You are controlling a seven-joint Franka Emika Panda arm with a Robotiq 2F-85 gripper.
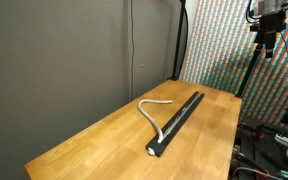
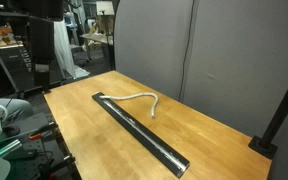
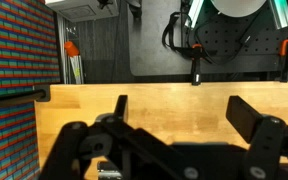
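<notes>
On the wooden table (image 1: pixel 87 154) lies a long black channel (image 1: pixel 175 125) with a pale strip along its inside. A whitish rope or tube (image 1: pixel 150 115) rests partly at one end of the channel and curves out over the wood; in the second exterior view the curved rope (image 2: pixel 136 96) bends beside the black channel (image 2: pixel 138 131). High above the table edge hangs my gripper (image 1: pixel 270 54), well apart from both. In the wrist view the gripper is open, its two dark fingers wide apart with only bare wood and the table edge below.
A dark perforated base plate (image 3: pixel 246 45) with cables and clamps adjoins the table. A black post (image 2: pixel 281 105) rises at a table corner, and a grey partition (image 2: pixel 224 62) stands behind. Much of the tabletop is clear.
</notes>
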